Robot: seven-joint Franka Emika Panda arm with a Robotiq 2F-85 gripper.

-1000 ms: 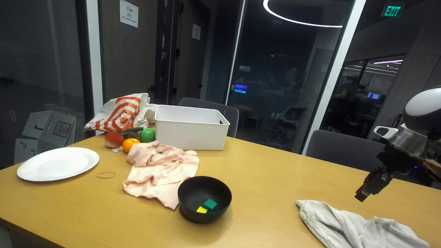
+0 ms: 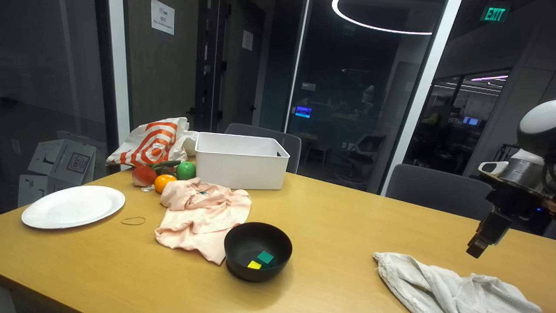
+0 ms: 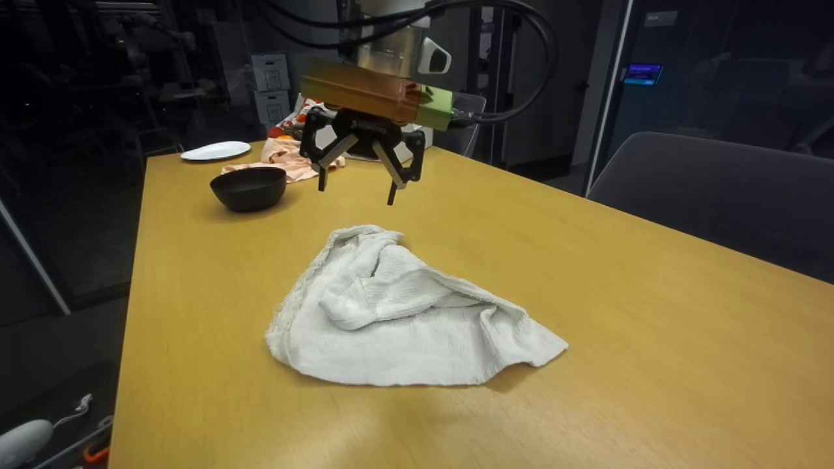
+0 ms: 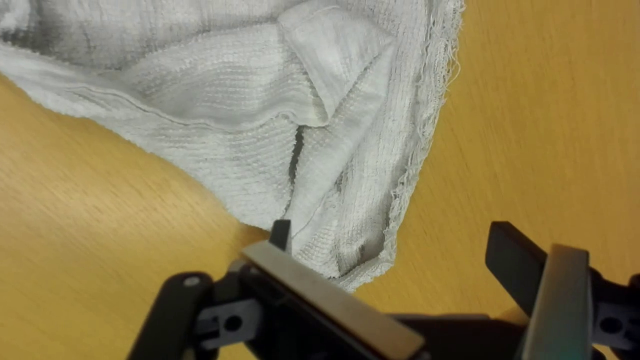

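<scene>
A crumpled white cloth [image 3: 414, 336] lies on the table, partly folded over itself, with a frayed edge along one side. Only part of this cloth [image 2: 443, 284] fits into exterior view 1, at the lower right. My gripper [image 3: 357, 195] hangs above the table near the cloth's far corner, fingers spread and nothing between them. From the wrist, the cloth [image 4: 240, 120] fills the upper left, and one dark fingertip [image 4: 280, 234] overlaps its lower corner in the image. The other finger [image 4: 516, 264] is over bare wood.
A black bowl [image 2: 242, 245] holds a green and a yellow piece. Around it are a pink cloth [image 2: 203, 214], white plate [image 2: 73, 206], white bin [image 2: 239, 161] and toy produce [image 2: 164, 182]. The table right of the white cloth is clear.
My gripper has moved right and slightly down in exterior view 1, with the arm shifting too. The white cloth and the other objects stay where they were.
</scene>
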